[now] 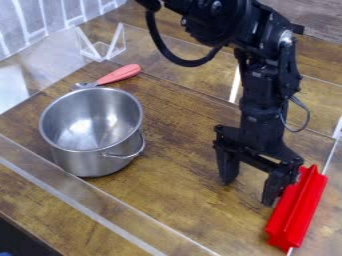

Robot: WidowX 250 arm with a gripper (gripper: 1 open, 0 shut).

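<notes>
The black gripper (249, 172) is low over the wooden table, open, its fingers spread just left of a red elongated object (297, 208) at the right. Nothing shows between the fingers. A steel pot (94, 132) with a wire handle stands at the left.
A red-handled utensil (118, 75) lies behind the pot, near a clear plastic piece (99, 45) at the back left. The table's middle and front are bare.
</notes>
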